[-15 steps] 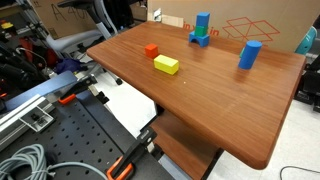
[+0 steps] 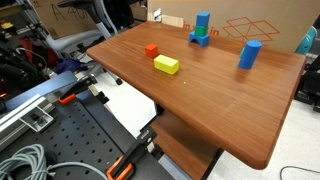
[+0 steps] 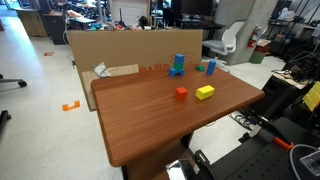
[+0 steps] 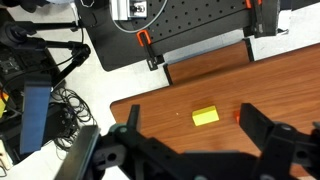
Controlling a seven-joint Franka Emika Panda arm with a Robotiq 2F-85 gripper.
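Observation:
A yellow block (image 2: 166, 65) and a small red cube (image 2: 151, 49) lie close together on the brown wooden table, apart from each other. Farther back stands a blue and green stack (image 2: 201, 28) with a wider blue base; to its right in exterior view 1 is an upright blue cylinder (image 2: 249, 54). Looking down in the wrist view, my gripper has its dark fingers spread wide, with nothing held between them. Beyond them appear the yellow block (image 4: 205, 116) and, partly hidden by the right finger, the red cube (image 4: 238, 118).
Bare tabletop (image 3: 135, 115) stretches across the left in exterior view 2. A cardboard-coloured panel (image 3: 120, 48) borders the back of the table. The dark robot bench (image 2: 75, 130) sits along the front, separated from the table by a gap.

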